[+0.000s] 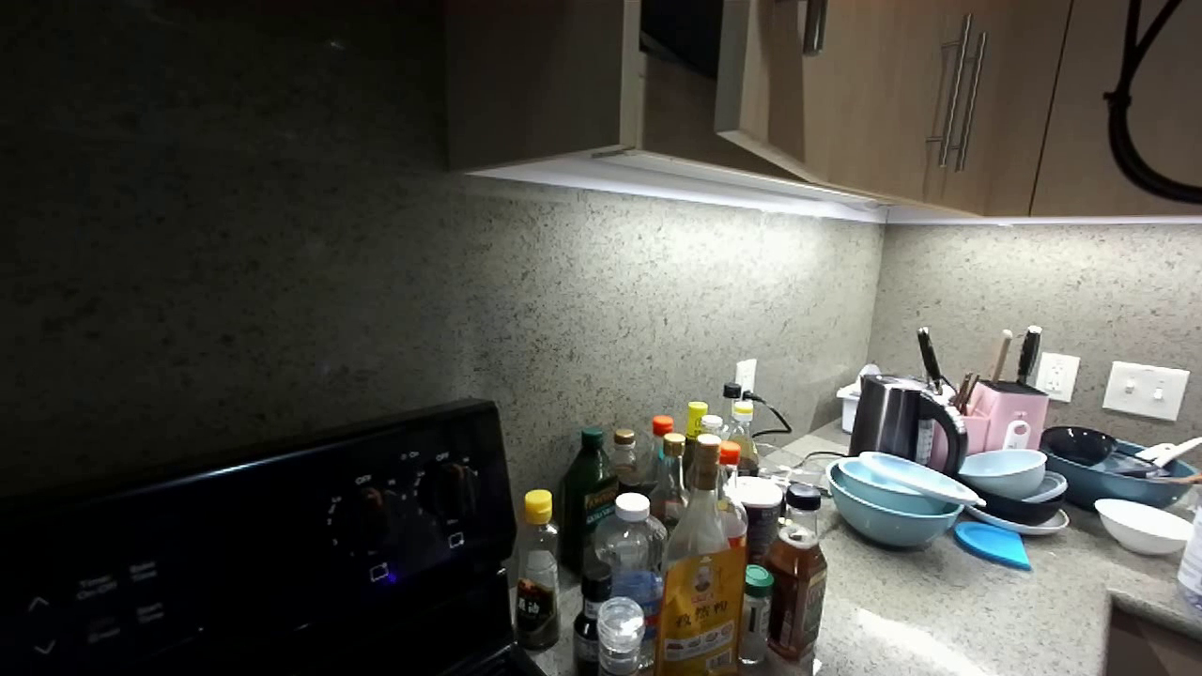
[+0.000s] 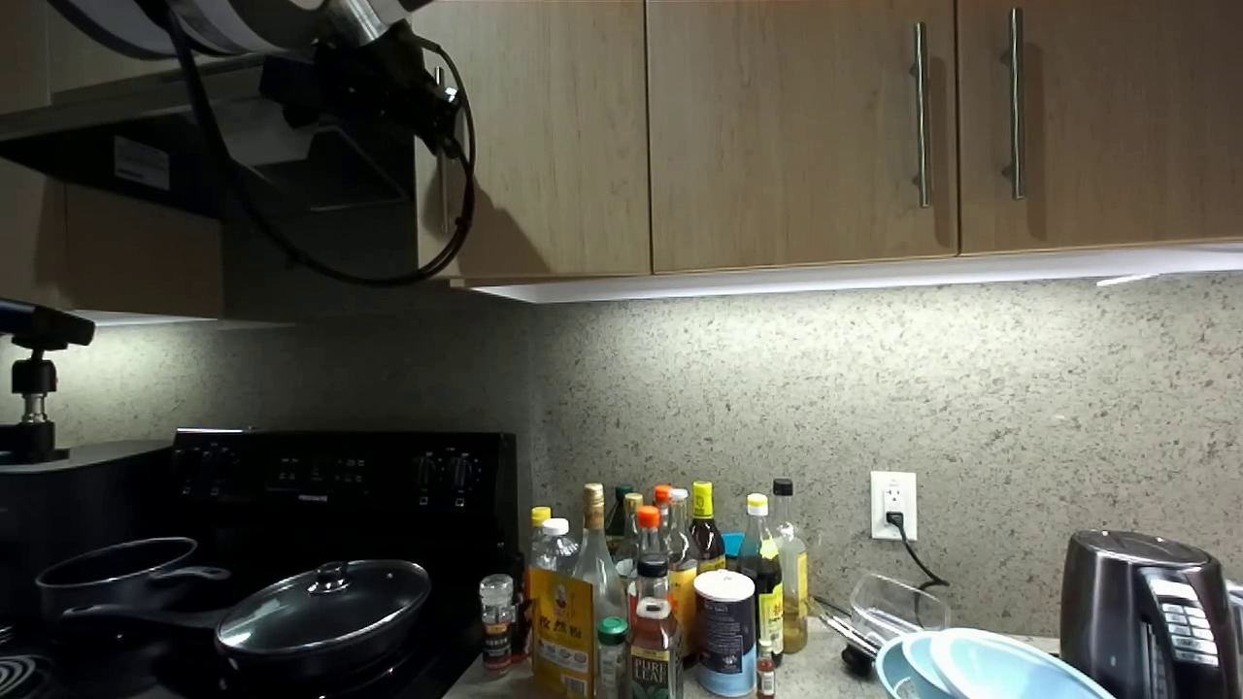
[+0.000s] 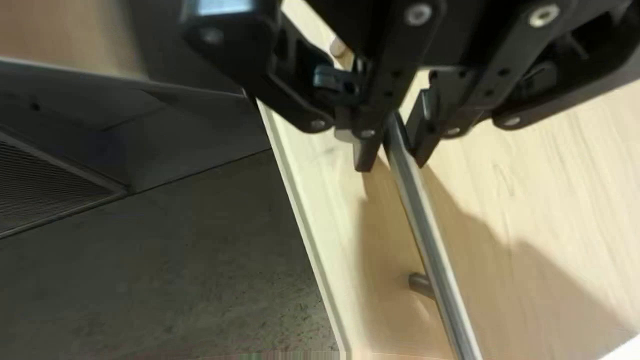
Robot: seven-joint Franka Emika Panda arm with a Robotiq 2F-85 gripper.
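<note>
In the wrist view my gripper is shut on a steel bar handle [image 3: 429, 231], one finger on either side of the bar. The handle is fixed to a light wood cabinet door [image 3: 528, 198]. This door [image 1: 778, 101] stands ajar in exterior view 1, with a dark gap between it and the cabinet side [image 1: 541, 90]. In exterior view 2 the gripper [image 2: 449, 140] is at the leftmost upper door [image 2: 548, 140], up beside the range hood; its fingertips are hard to make out there.
Several bottles [image 1: 704, 586] crowd the counter below the cabinet. The range hood [image 2: 245, 128] is close on the left. A black cable [image 2: 361, 280] loops under the arm. Pans [image 2: 326, 617] sit on the stove, and bowls [image 1: 896, 513] and a kettle [image 1: 901, 422] stand farther right.
</note>
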